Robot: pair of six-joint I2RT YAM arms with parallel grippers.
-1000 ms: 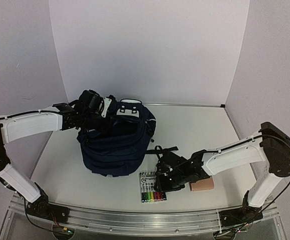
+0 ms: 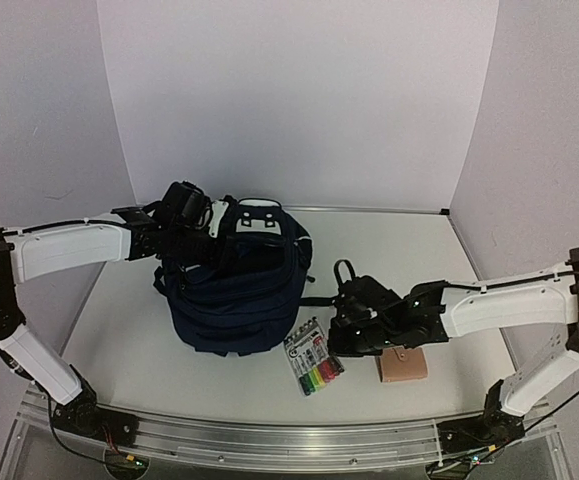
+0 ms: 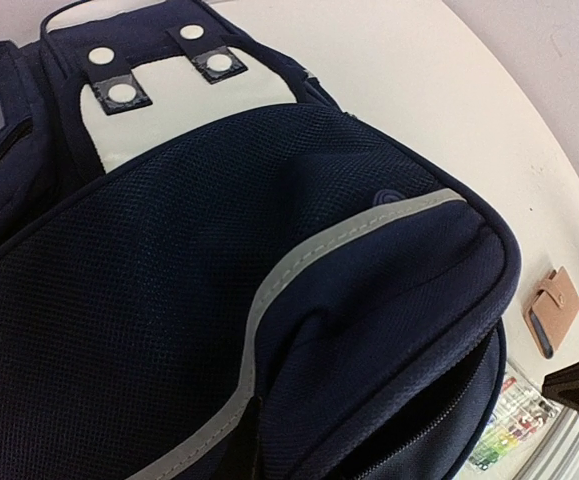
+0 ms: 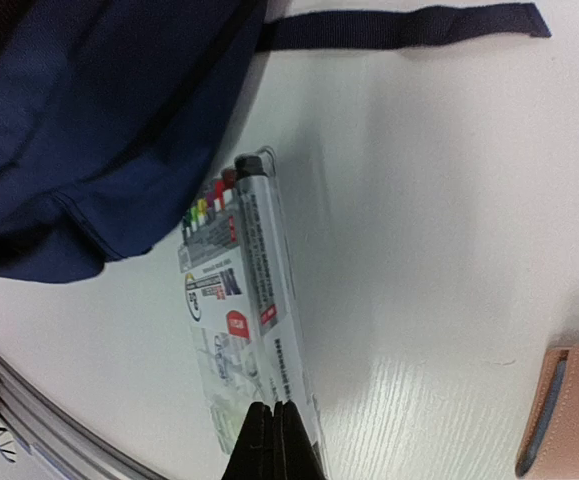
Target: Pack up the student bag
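The navy backpack [image 2: 234, 305] is on the table. My left gripper [image 2: 214, 235] is at the bag's upper left edge; dark fabric [image 3: 149, 260] fills its wrist view, and its fingers barely show against it, so their state is unclear. A clear pack of coloured markers [image 2: 312, 357] is in front of the bag's right corner, slanted. My right gripper is shut on the near edge of this marker pack [image 4: 234, 310], which appears tilted in the right wrist view.
A tan wallet-like notebook [image 2: 402, 364] lies right of the markers, partly beneath the right arm in the top view. A dark strap [image 4: 404, 27] stretches rightward from the bag. The table [image 2: 389, 235] is bare at the back right.
The marker pack has moved slightly up and right with my right gripper, turning to a slant. My left arm and the bag have hardly moved.
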